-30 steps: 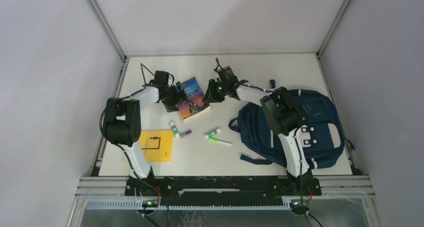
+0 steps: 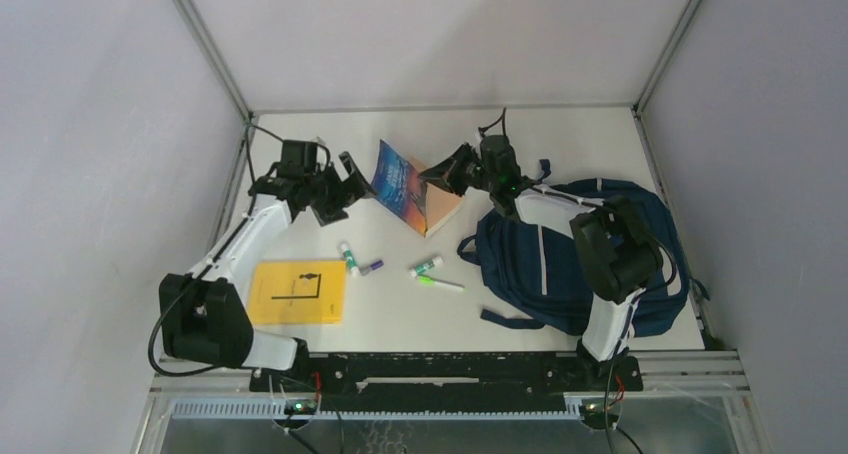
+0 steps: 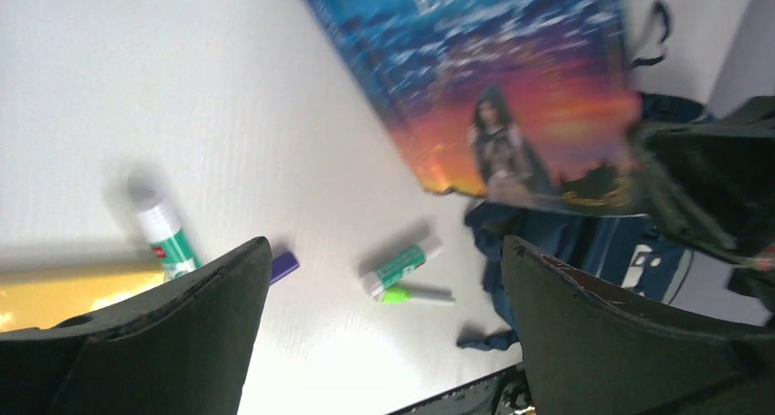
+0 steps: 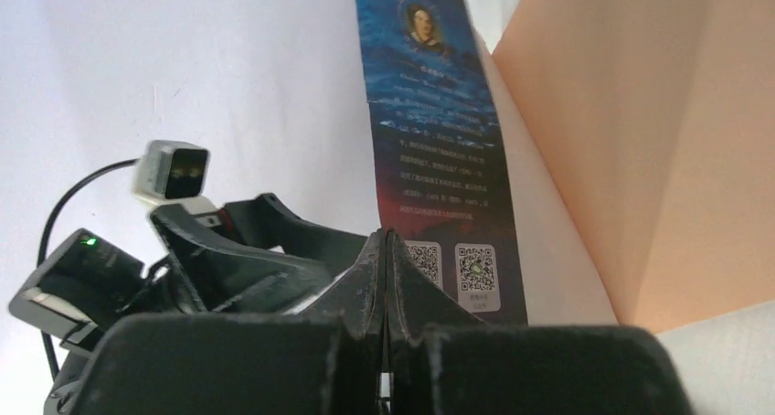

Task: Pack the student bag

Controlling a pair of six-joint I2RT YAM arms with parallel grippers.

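Note:
A paperback with a blue-to-sunset cover point(image 2: 400, 189) is at the back centre, lying with its front cover lifted open. My right gripper point(image 2: 445, 174) is shut at its cover, whose back with QR codes point(image 4: 439, 159) fills the middle of the right wrist view; whether it grips the cover is unclear. My left gripper point(image 2: 350, 189) stands open left of the book, nothing between its fingers. The navy bag point(image 2: 530, 274) lies on the right. A yellow book point(image 2: 295, 294), glue sticks point(image 3: 402, 265), a purple pen point(image 3: 282, 265) and a green marker point(image 2: 440, 284) lie nearer the front.
The bag's straps point(image 2: 505, 319) reach toward the middle. The right arm passes over the bag. Bare table lies at the front centre and back left.
The book's cover has been lifted open from lying flat. My right gripper has moved right and up; my left gripper has drawn slightly left, away from the book.

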